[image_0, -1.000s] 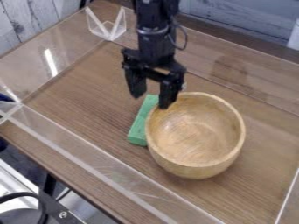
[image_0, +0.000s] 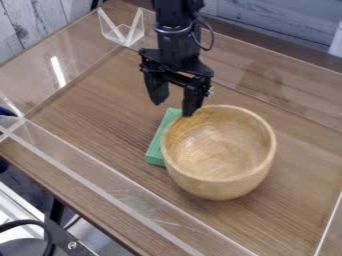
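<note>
My black gripper (image_0: 175, 88) hangs over the middle of the table, its two fingers spread open with nothing visible between them. It is above and behind a large round beige bowl (image_0: 217, 152). A green rectangular object (image_0: 158, 147) lies against the bowl's left side, partly hidden by it. The bowl looks empty.
Wooden table (image_0: 87, 120) has free room at left and right. A clear angular object (image_0: 122, 28) stands at the back left. Black cables (image_0: 40, 234) lie beyond the near left edge.
The gripper has risen a little since a second ago. The bowl has shifted slightly left and the green object looks unchanged.
</note>
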